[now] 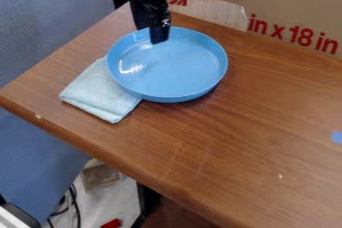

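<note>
A light blue round plate (174, 70) lies on the wooden table, partly over a folded pale blue cloth (94, 96) at its left. My black gripper (158, 34) is above the plate's back rim at the top centre. Whether its fingers are open or shut, or hold anything, I cannot tell at this size.
The table (254, 142) is clear to the right and front, apart from a small blue patch (337, 137) at the right edge. A cardboard sheet (281, 2) with red lettering stands behind. The table's left edge drops to a floor with cables.
</note>
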